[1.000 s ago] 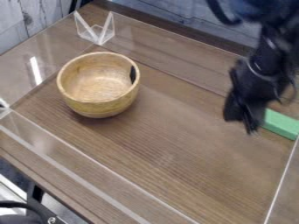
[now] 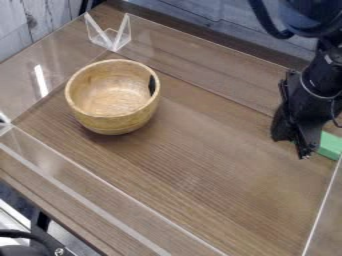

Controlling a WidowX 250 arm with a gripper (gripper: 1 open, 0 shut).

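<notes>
My black gripper (image 2: 291, 132) is low at the right edge of the table, directly in front of a green block (image 2: 325, 145) and hiding much of it. Its fingers are too dark and overlapped to tell how they stand or whether anything is between them. A wooden bowl (image 2: 112, 95) sits upright on the left of the table (image 2: 187, 190).
A small clear acrylic piece (image 2: 110, 32) stands at the back left. The middle and front of the tabletop are clear. A grey wall lies behind the right side, and dark cabling shows at the bottom left corner.
Over the last second my gripper moved to the right, where it now covers much of the green block. The bowl stayed in place.
</notes>
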